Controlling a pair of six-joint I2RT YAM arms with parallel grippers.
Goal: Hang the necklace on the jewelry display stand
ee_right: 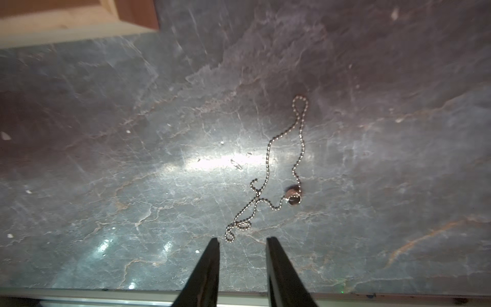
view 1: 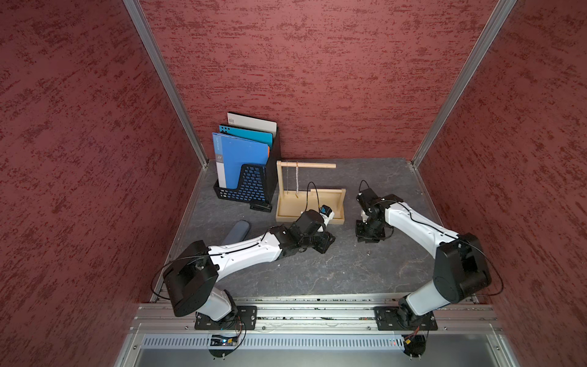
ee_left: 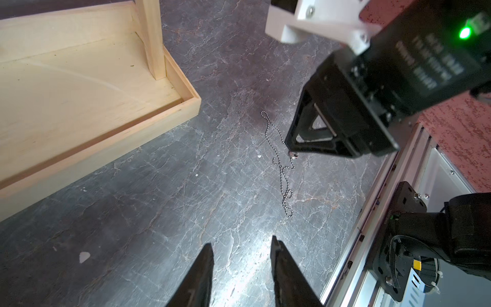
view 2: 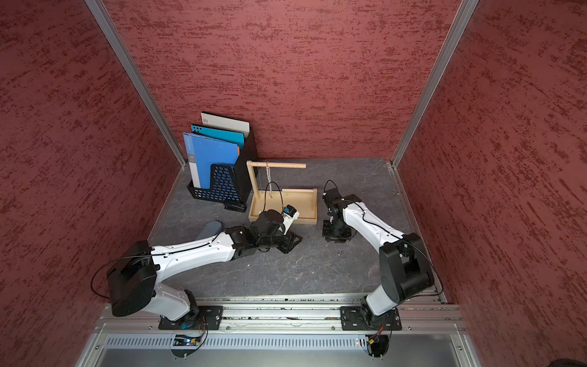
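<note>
A thin silver bead-chain necklace (ee_right: pixel 267 158) lies loosely looped on the dark tabletop, and a small brownish round piece (ee_right: pixel 293 196) touches it. The left wrist view also shows this necklace (ee_left: pixel 280 171), partly overlapped by the right arm. Fingers apart and empty, my right gripper is above the table near the chain's lower end. My left gripper is likewise open and holds nothing, in front of the wooden display stand (view 1: pixel 311 165). Two chains, one of them very thin, hang from the stand's bar towards its post end; the bar's other end is bare.
Behind the left arm stands a black file holder (view 1: pixel 247 183) with blue and white folders. A grey oval object (view 1: pixel 236 232) lies near that arm. Both arms are fairly close together over the middle. Bare tabletop (view 1: pixel 330 275) extends along the front.
</note>
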